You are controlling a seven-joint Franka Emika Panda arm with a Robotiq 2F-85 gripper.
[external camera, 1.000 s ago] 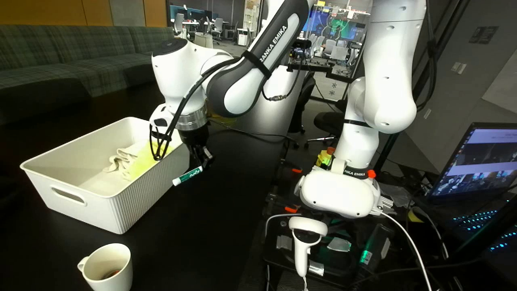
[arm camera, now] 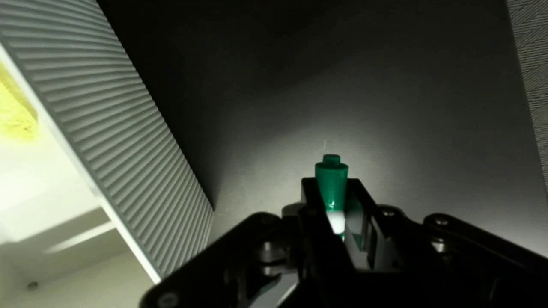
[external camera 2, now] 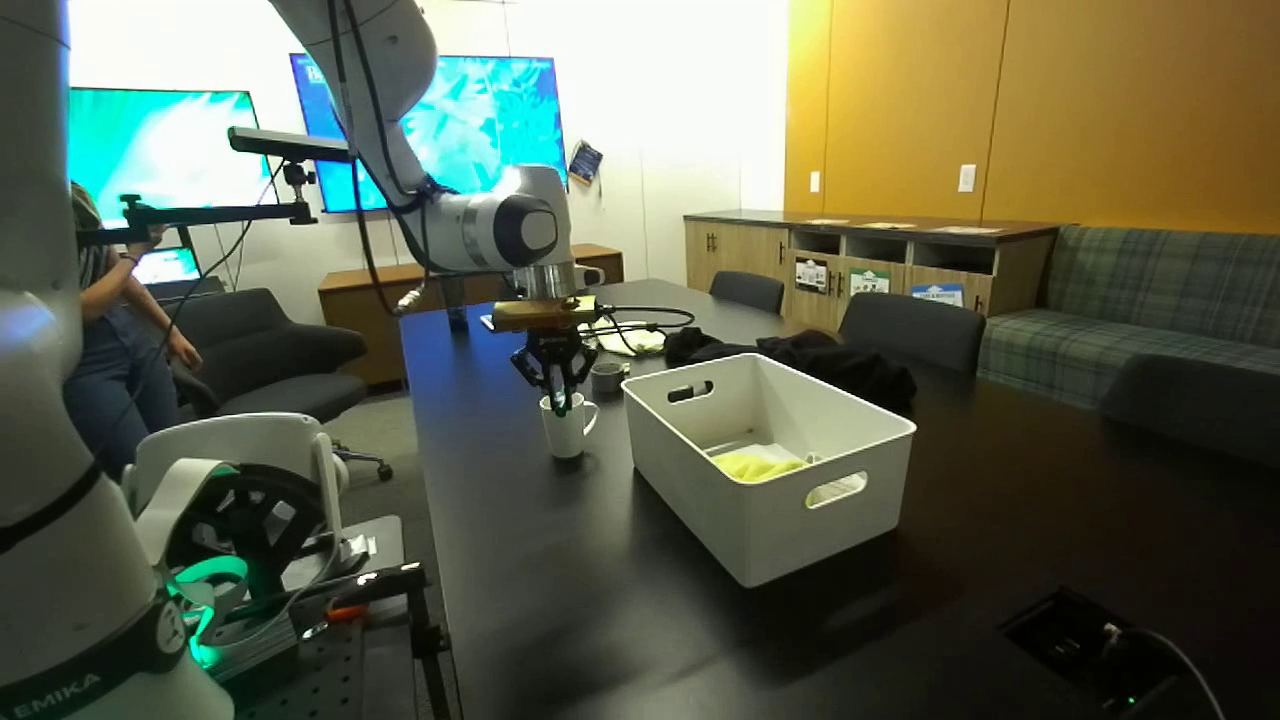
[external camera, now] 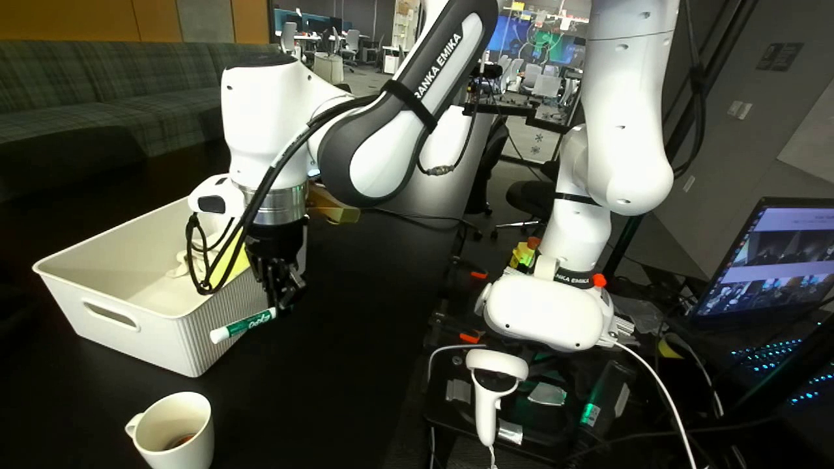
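A green-and-white marker (external camera: pixel 248 322) is gripped at one end, its white end slanting down and out to the left in exterior view 1. My gripper (external camera: pixel 283 301) is shut on it, above the black table and beside the long wall of the white bin. In the wrist view the marker's green end (arm camera: pixel 332 185) sticks up between the fingers. The white bin (arm camera: pixel 118 133) fills the left there. Inside the bin lies a yellow cloth (external camera 2: pixel 756 464). A white mug (external camera: pixel 173 431) stands upright near the front in exterior view 1, with something dark in its bottom.
In exterior view 2 the mug (external camera 2: pixel 564 434) appears behind the gripper's line of sight, and a dark cup (external camera 2: pixel 608 377) stands farther back. Dark fabric (external camera 2: pixel 828 360) lies behind the bin. The tabletop (external camera: pixel 336 336) right of the bin is bare.
In exterior view 1 my gripper has moved left and toward the camera, carrying the marker close to the bin's near corner. The bin and mug have stayed in place.
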